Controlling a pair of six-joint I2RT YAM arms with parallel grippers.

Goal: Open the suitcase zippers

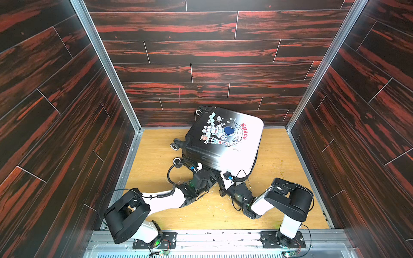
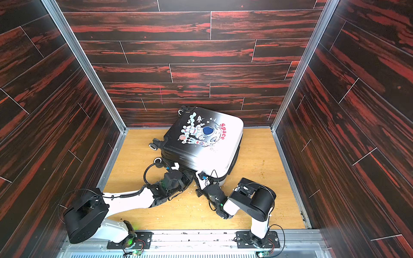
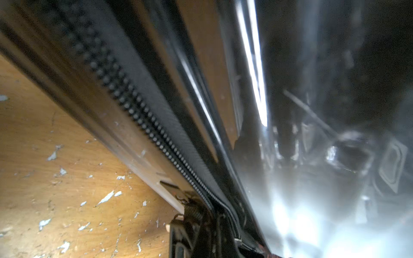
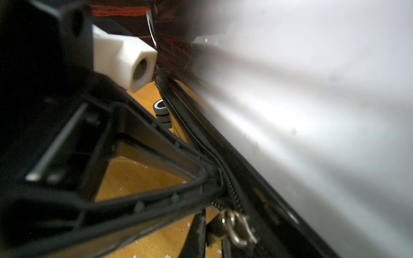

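Note:
The black and silver suitcase (image 1: 223, 142) with an astronaut print lies flat on the wooden floor. Its zipper track (image 3: 150, 124) runs along the near side. My left gripper (image 1: 210, 178) is against that near side; in the left wrist view it is at the track's lower end, fingertips hard to make out, shut. My right gripper (image 1: 222, 180) is just right of it at the suitcase's edge, part open. In the right wrist view a black finger (image 4: 150, 202) reaches to the zipper beside metal pull rings (image 4: 234, 228). Whether anything is between its fingers is hidden.
Suitcase wheels (image 1: 174, 146) stick out at the left. Dark wood-patterned walls enclose the floor (image 1: 279, 159) on the sides and back. Bare floor shows to the right and left of the suitcase.

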